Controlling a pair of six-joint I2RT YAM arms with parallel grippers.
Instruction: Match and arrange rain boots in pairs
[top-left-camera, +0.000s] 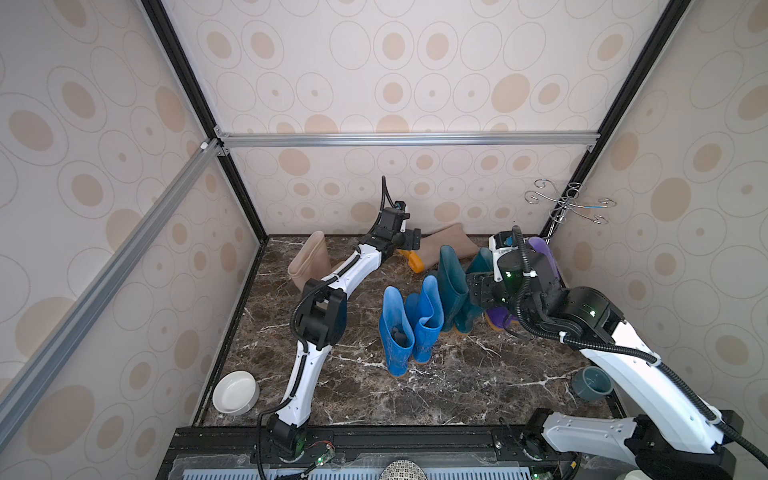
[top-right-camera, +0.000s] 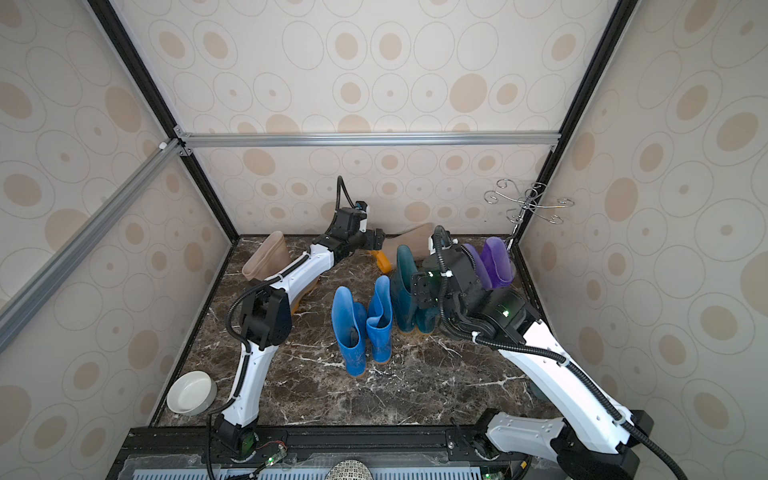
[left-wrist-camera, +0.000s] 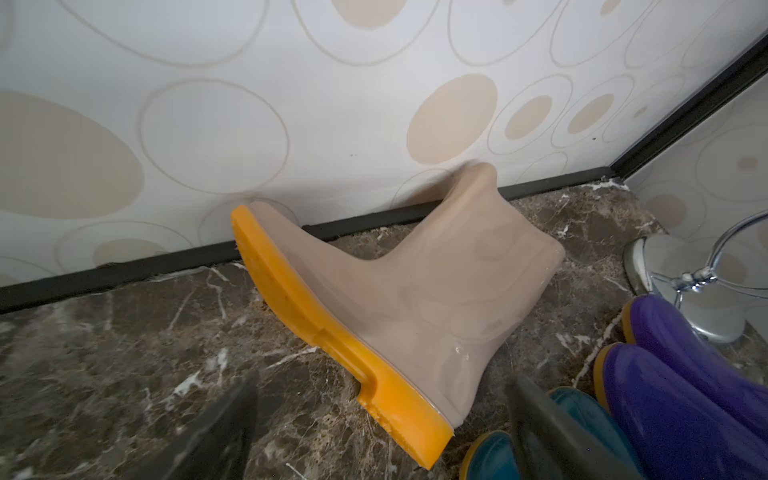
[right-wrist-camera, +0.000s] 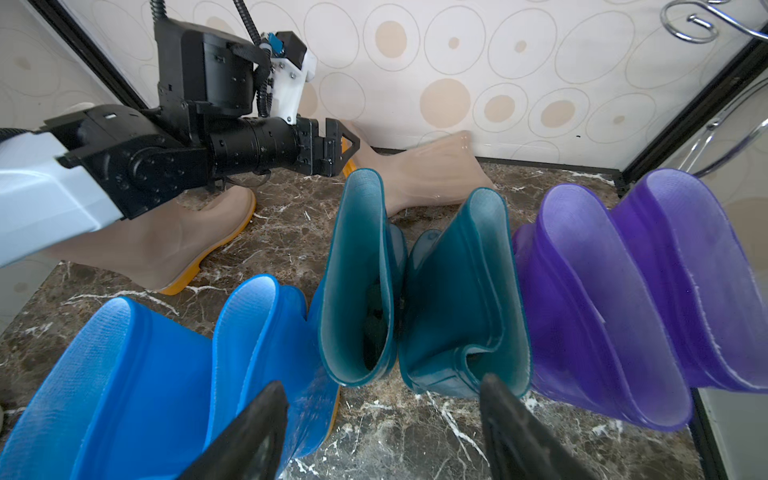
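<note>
A beige boot with orange sole (left-wrist-camera: 408, 296) lies on its side by the back wall; my left gripper (top-left-camera: 413, 238) hovers just beside it, open and empty. Another beige boot (right-wrist-camera: 168, 240) stands at the left, partly behind the left arm. Two blue boots (top-left-camera: 396, 336) stand front centre, two teal boots (right-wrist-camera: 432, 312) right of them, two purple boots (right-wrist-camera: 600, 328) at the right. My right gripper is above the boot tops in the right wrist view, its fingers apart with nothing visible between them.
A metal stand (top-left-camera: 566, 204) is in the back right corner. A white bowl (top-left-camera: 236, 392) sits front left, a teal cup (top-left-camera: 592, 384) front right. The marble floor at the front centre (top-left-camera: 472, 388) is otherwise clear.
</note>
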